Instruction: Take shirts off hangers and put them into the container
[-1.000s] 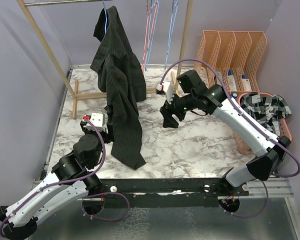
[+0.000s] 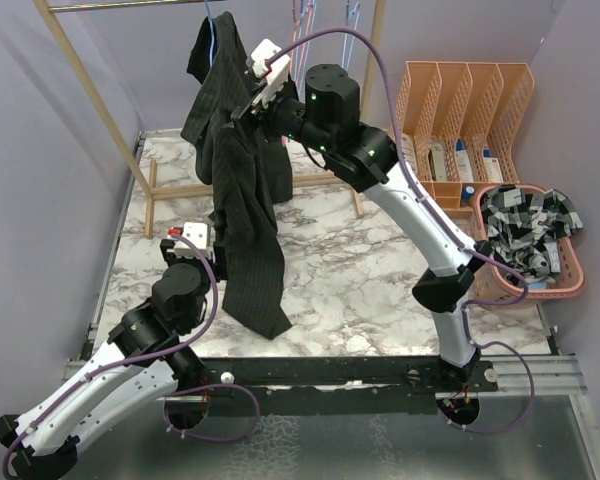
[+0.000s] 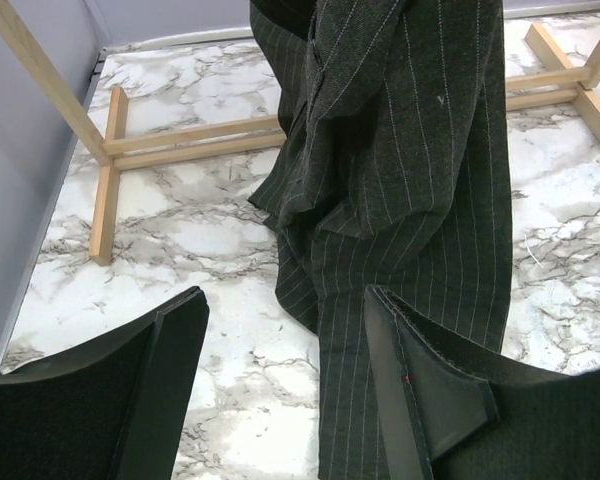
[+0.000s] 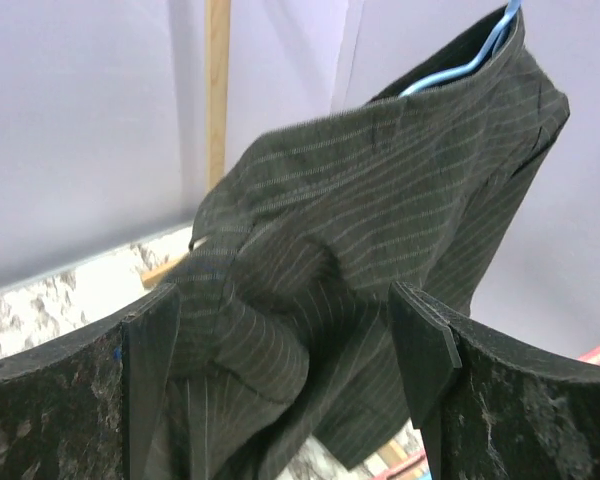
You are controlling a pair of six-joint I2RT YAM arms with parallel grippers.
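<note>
A dark pinstriped shirt [image 2: 250,280] hangs from a blue hanger [image 4: 450,72] on the wooden rack, its lower end draped down over the marble floor. My right gripper [image 2: 255,105] is up at the shirt's upper part; in the right wrist view its open fingers [image 4: 460,390] frame folds of cloth just below the hanger. My left gripper [image 2: 190,250] is low at the shirt's left side, open, with cloth beyond its fingers [image 3: 130,400] in the left wrist view.
The wooden rack [image 2: 90,80] carries other pink and blue hangers. At the right stand an orange divided organizer [image 2: 460,110] and a pink basket [image 2: 530,290] with checked cloth. Marble floor right of the shirt is clear.
My right gripper has risen up and leftward from over the floor to the shirt's upper part. The left arm has shifted very slightly; the shirt looks unchanged.
</note>
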